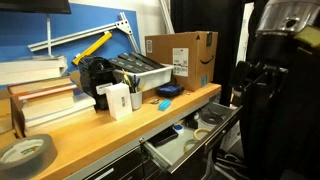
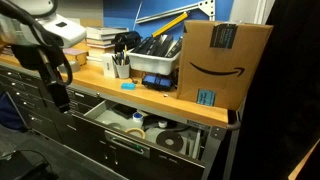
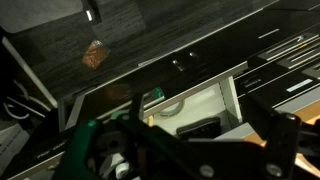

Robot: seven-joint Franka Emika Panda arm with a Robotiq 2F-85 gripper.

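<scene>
An open drawer (image 2: 196, 146) juts out below the wooden worktop. Inside lie tape rolls (image 2: 138, 116), a dark disc-like item (image 2: 170, 140) and, seen from the wrist, a black object (image 3: 198, 128). My gripper appears open in the wrist view, its dark fingers well apart and nothing visible between them. The drawer's interior shows beyond and between those fingers. In exterior view 1 the gripper (image 1: 258, 80) hangs at the right, in front of the bench and higher than the drawer.
On the worktop (image 1: 110, 132) stand an Amazon box (image 1: 181, 58), a grey bin of tools (image 1: 151, 80), a white pen cup (image 1: 119, 100), stacked books (image 1: 50, 103) and a tape roll (image 1: 27, 153). Open floor (image 3: 70, 45) lies in front of the cabinets.
</scene>
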